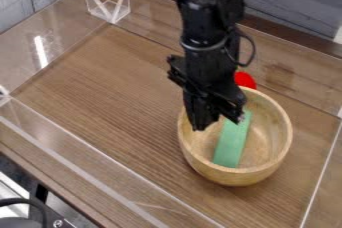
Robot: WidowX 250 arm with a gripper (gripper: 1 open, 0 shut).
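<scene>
A cream bowl [273, 160] rests on the wooden table [94, 112] at the right, holding a long green object [230, 140]. The black robot gripper [202, 110] hangs over the bowl's upper left side, shut, with nothing seen between its fingers. A small red object [245, 80] shows behind the bowl, partly hidden.
A clear plastic piece [104, 2] stands at the back left near the table's edge. The left and front left of the table are open. Dark cables lie at the bottom left corner.
</scene>
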